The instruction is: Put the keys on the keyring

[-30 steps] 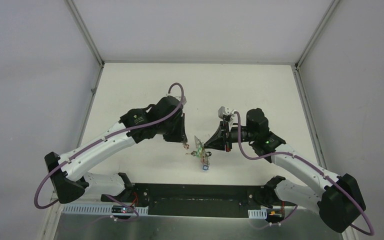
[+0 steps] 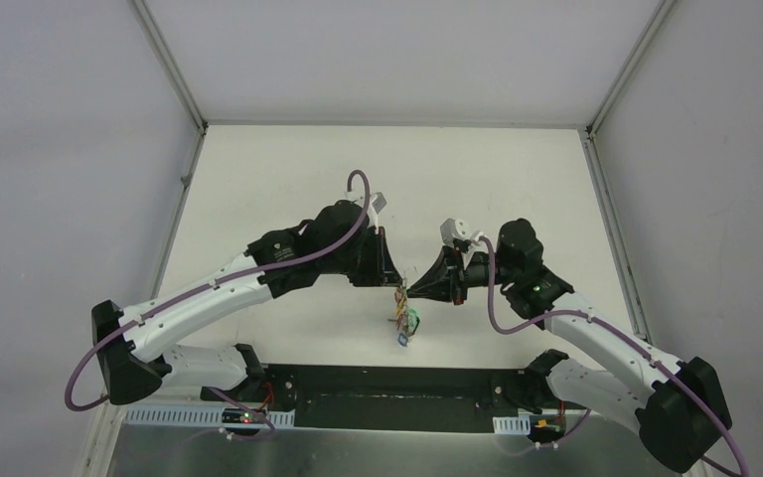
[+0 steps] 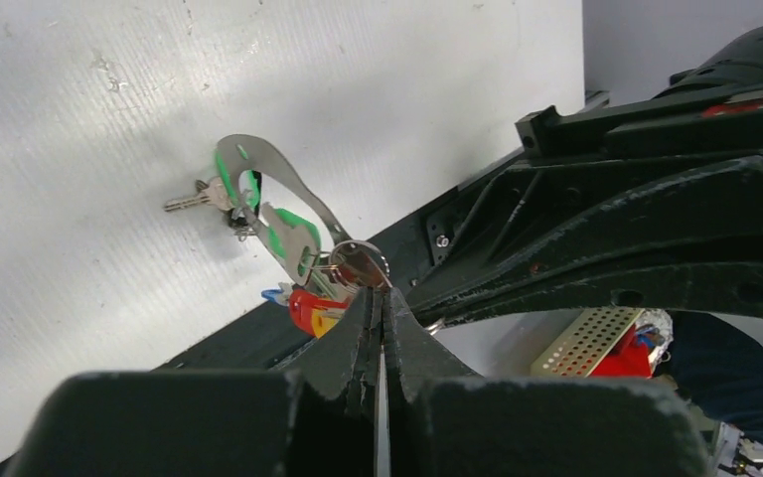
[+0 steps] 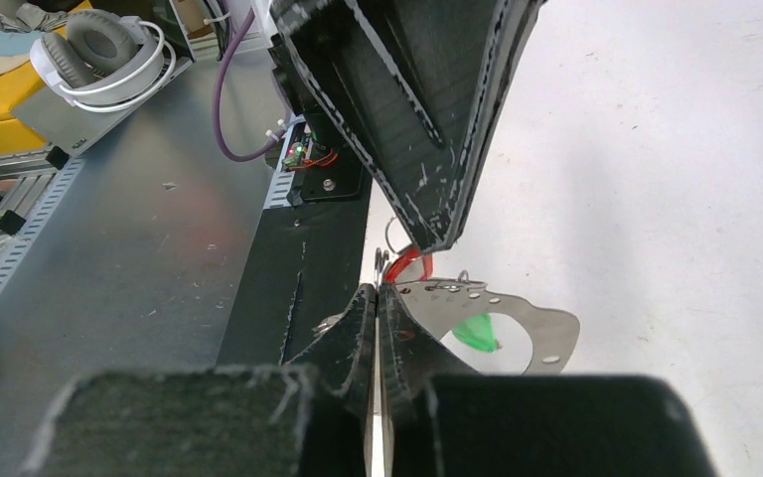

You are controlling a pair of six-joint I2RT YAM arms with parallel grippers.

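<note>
Both grippers meet over the board. My left gripper is shut at a small split ring (image 3: 360, 260), beside red and yellow items (image 3: 311, 311) and a cluster of silver metal plates with green parts (image 3: 258, 169). A silver key (image 3: 187, 199) hangs at the cluster's left side. My right gripper is shut at the top of the metal bundle; thin metal shows at its tips, and a silver plate (image 4: 546, 328) hangs behind it. Whether each holds the ring or a key is hard to tell.
The white board (image 2: 288, 169) is clear around the grippers. Its dark front strip (image 2: 392, 388) and the arm bases lie below. Side walls (image 2: 715, 199) enclose the area. Headphones (image 4: 99, 70) lie outside it.
The left gripper moved right to meet the right gripper at the bundle. The bundle now hangs a little lower, and the right arm shifted slightly right and down.
</note>
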